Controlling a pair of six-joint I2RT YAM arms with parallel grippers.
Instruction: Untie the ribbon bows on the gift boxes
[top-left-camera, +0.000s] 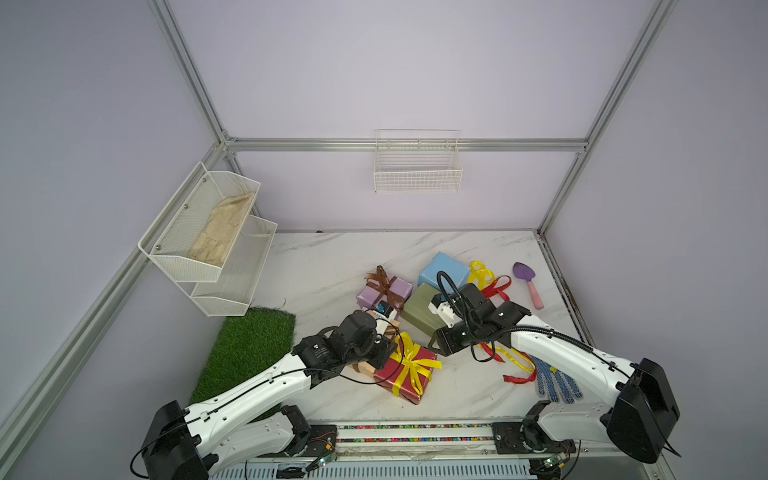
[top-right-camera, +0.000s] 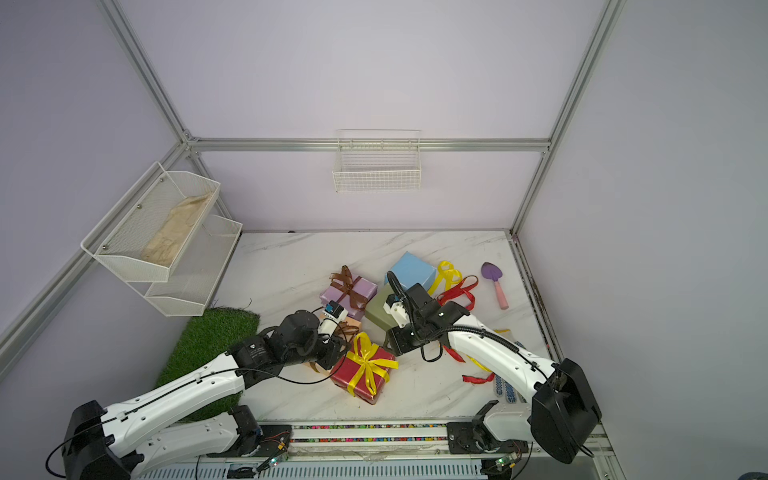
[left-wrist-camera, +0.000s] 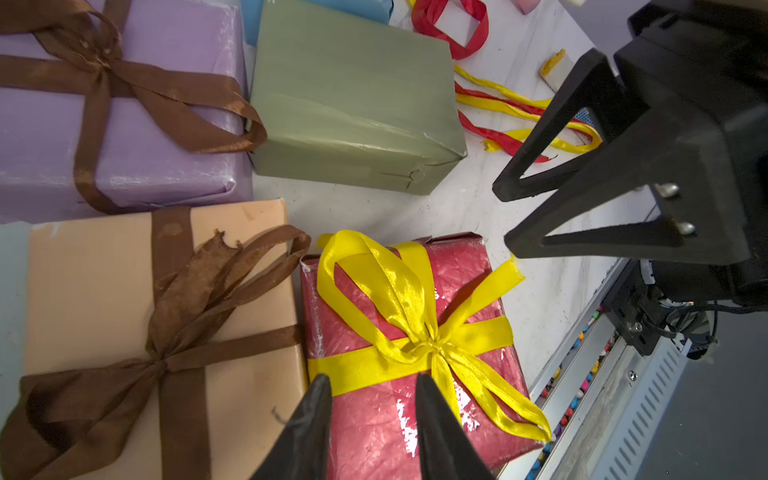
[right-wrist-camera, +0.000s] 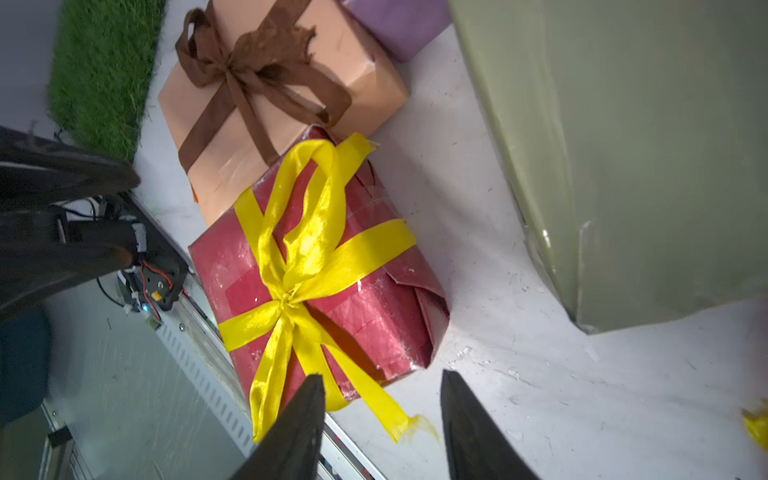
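Observation:
A red box (left-wrist-camera: 360, 416) carries a yellow bow (left-wrist-camera: 400, 312); beside it a peach box (left-wrist-camera: 88, 288) and behind that a purple box (left-wrist-camera: 184, 32) wear brown bows. The green box (left-wrist-camera: 352, 96) and blue box (top-left-camera: 440, 264) show no bow. My left gripper hangs over the peach and red boxes, its fingers apart with nothing between. My right gripper is above the red box's right side near the green box, fingers apart and empty, a yellow ribbon end beneath them.
Loose red and yellow ribbons (top-left-camera: 518, 360), a blue dotted glove (top-left-camera: 560, 388) and a purple spatula (top-left-camera: 525, 276) lie at the right. A green turf mat (top-left-camera: 232, 360) and white wire baskets (top-left-camera: 232, 288) are at the left. Bare table is at the back.

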